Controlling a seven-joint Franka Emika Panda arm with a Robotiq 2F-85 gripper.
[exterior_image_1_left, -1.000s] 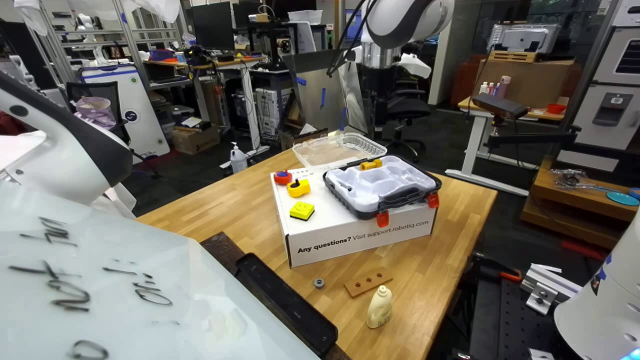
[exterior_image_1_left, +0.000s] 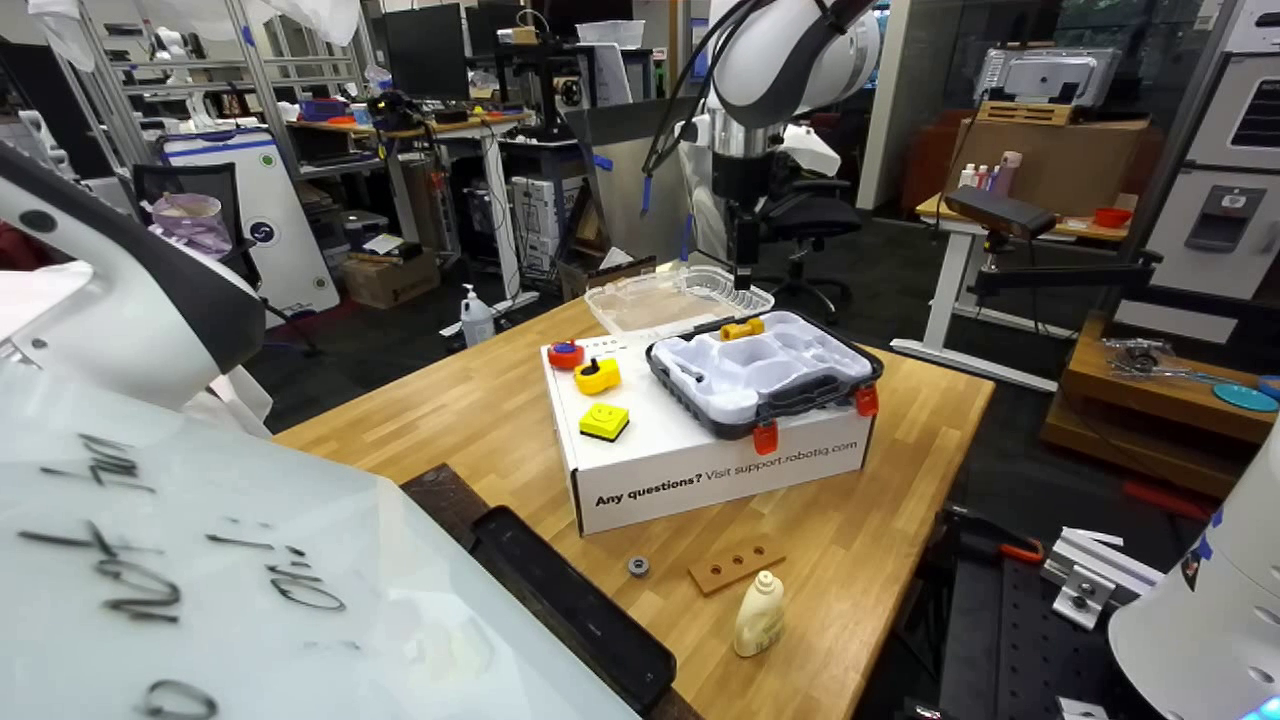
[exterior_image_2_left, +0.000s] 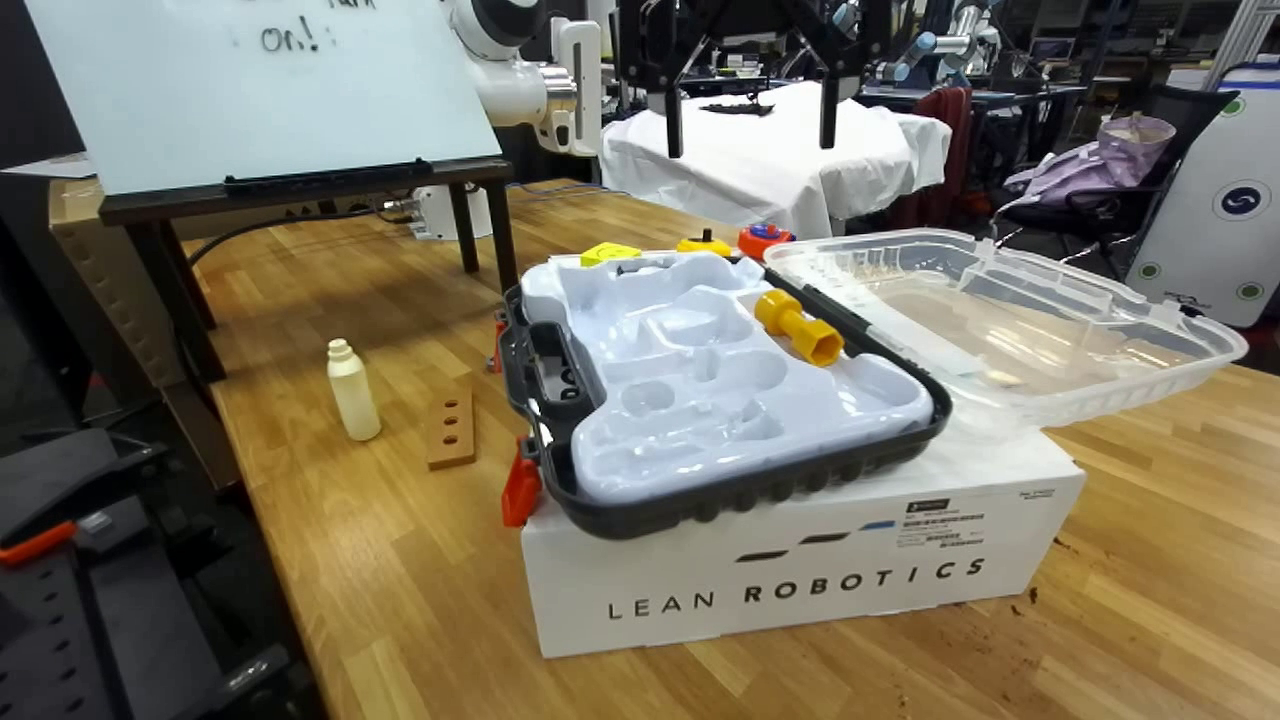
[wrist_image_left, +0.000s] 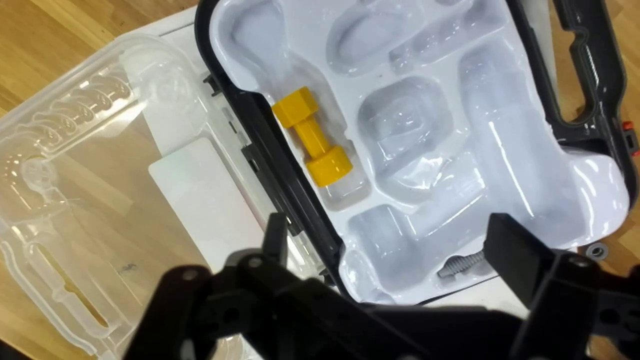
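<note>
My gripper (exterior_image_2_left: 751, 134) hangs in the air above the open toolcase (exterior_image_2_left: 756, 488), its fingers (exterior_image_2_left: 828, 114) spread wide with nothing between them. The case has a black shell and a white moulded insert. A yellow piece (wrist_image_left: 312, 138) with two thick ends rests in an insert pocket by the hinge side. In the wrist view, the gripper's two fingertips frame the lower corner of the insert, apart from the yellow piece. A grey threaded part (wrist_image_left: 460, 264) lies in the insert close to the right finger.
Beneath the case is a white box (exterior_image_1_left: 720, 480). On it sit a yellow block (exterior_image_1_left: 603, 421), a yellow item (exterior_image_1_left: 596, 376) and a red-blue one (exterior_image_1_left: 565, 354). The clear lid (exterior_image_2_left: 1020, 348) lies open. A drilled wooden strip (exterior_image_1_left: 737, 565) and cream bottle (exterior_image_1_left: 759, 614) occupy the table.
In exterior view 1, the arm and gripper have shifted slightly left and a little lower. The case and the other objects stay where they were.
</note>
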